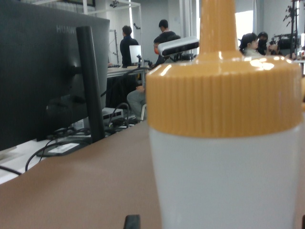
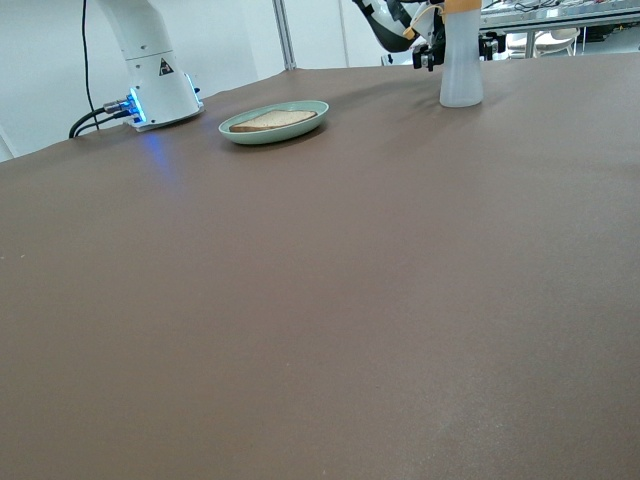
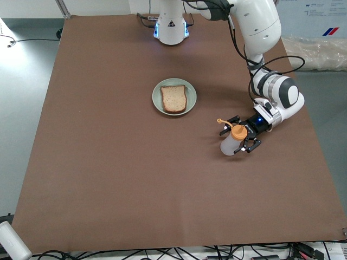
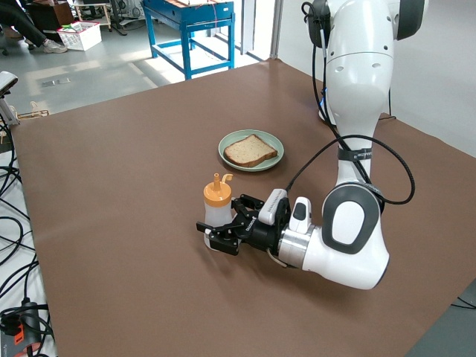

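An orange-capped squeeze bottle (image 3: 230,142) with a translucent white body stands upright on the brown table, seen also in the right view and filling much of the wrist view (image 1: 224,171). My black gripper (image 3: 234,136) is open around it, a finger to either side; whether they touch it I cannot tell. In the top view the bottle (image 2: 461,70) hides part of the gripper. A slice of bread (image 3: 173,99) lies on a pale green plate (image 3: 191,101), left of and behind the bottle in the left view.
The brown table (image 3: 135,179) is clear across its front and left. The arm's white base (image 3: 169,30) stands at the back. Cables and equipment run along one edge, with a monitor (image 1: 43,76) beside it in the wrist view.
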